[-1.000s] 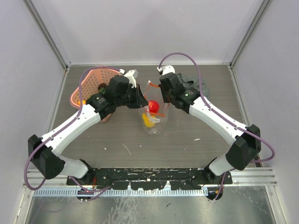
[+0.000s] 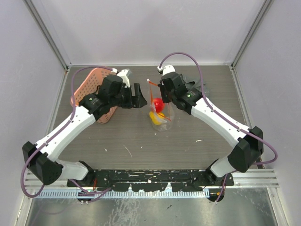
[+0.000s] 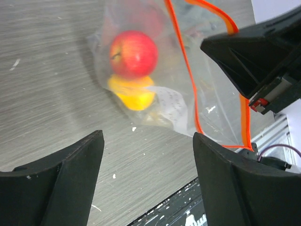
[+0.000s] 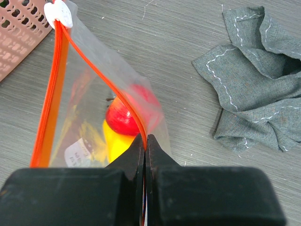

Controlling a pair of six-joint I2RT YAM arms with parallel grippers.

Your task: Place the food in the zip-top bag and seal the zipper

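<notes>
The clear zip top bag [image 2: 160, 122] stands at mid table, holding a red apple [image 3: 133, 54] and a yellow fruit [image 3: 137, 97], with its orange zipper strips apart. My right gripper is shut on the bag's zipper edge. My left gripper is open just left of the bag in the top view, with nothing between its fingers.
A pink perforated basket [image 2: 84, 89] sits at the left, partly under my left arm. A grey denim cloth [image 4: 249, 80] lies right of the bag. The front of the table is clear.
My left gripper has pulled back leftward from the bag and opened wider. The bag and its contents have shifted slightly to the right.
</notes>
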